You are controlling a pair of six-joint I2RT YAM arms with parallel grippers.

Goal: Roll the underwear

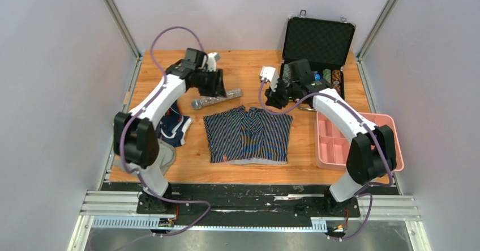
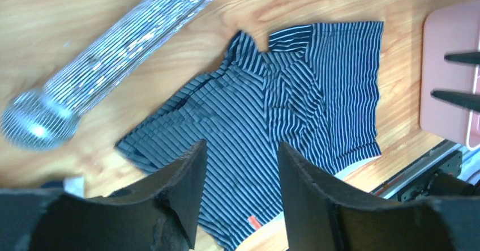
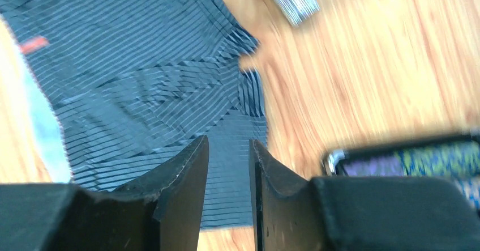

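Note:
The striped dark-blue underwear (image 1: pixel 226 137) lies spread flat on the wooden table, creased in the middle, with a grey band along its front edge. It also fills much of the left wrist view (image 2: pixel 226 137) and, blurred, the right wrist view (image 3: pixel 136 52). My left gripper (image 1: pixel 214 92) hovers open above the table just beyond its back left corner. My right gripper (image 1: pixel 273 101) hangs over the area behind its back right part, fingers part open, with nothing seen held between them.
A sparkly silver microphone lies behind the underwear. An open black case (image 1: pixel 317 35) stands back right, a pink divided bin (image 1: pixel 334 149) right. Dark clothing (image 1: pixel 172 126) and grey cloth (image 1: pixel 164 160) lie at left.

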